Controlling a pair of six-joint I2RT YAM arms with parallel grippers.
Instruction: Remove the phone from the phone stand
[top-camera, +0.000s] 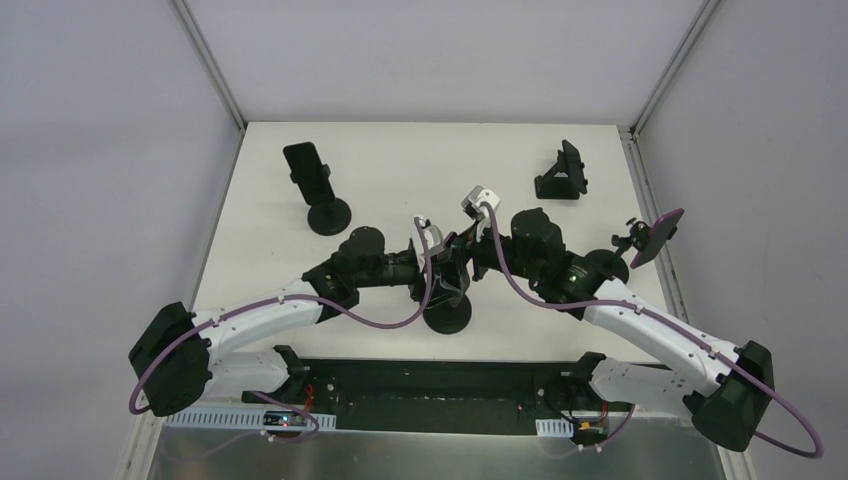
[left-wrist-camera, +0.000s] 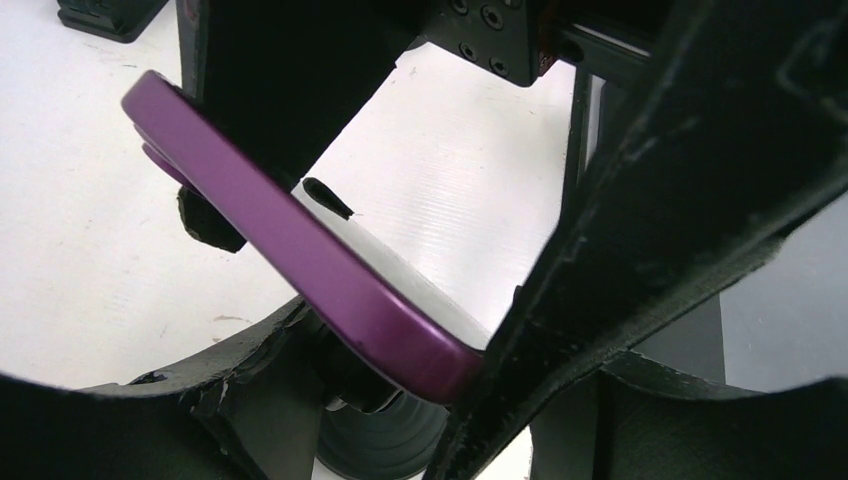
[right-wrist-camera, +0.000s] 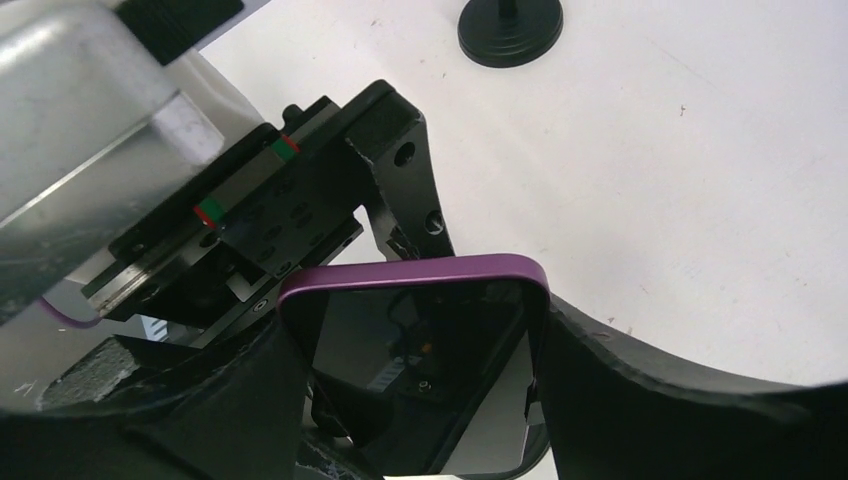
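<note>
Both grippers meet over the front middle stand (top-camera: 447, 316). A purple-rimmed phone (left-wrist-camera: 300, 260) with a dark screen is between them, tilted in the left wrist view and filling the lower middle of the right wrist view, where the phone (right-wrist-camera: 420, 370) has fingers beside it. My left gripper (top-camera: 436, 280) is low at the stand; my right gripper (top-camera: 462, 250) comes in from the upper right at the phone's top. The stand's round base (left-wrist-camera: 380, 445) shows below the phone. How far either gripper is closed on it is hard to see.
A black phone on a stand (top-camera: 308, 172) is at back left, a dark angled stand (top-camera: 560, 178) at back right, and a purple phone on a stand (top-camera: 655, 238) at right. The back middle of the table (top-camera: 430, 160) is clear.
</note>
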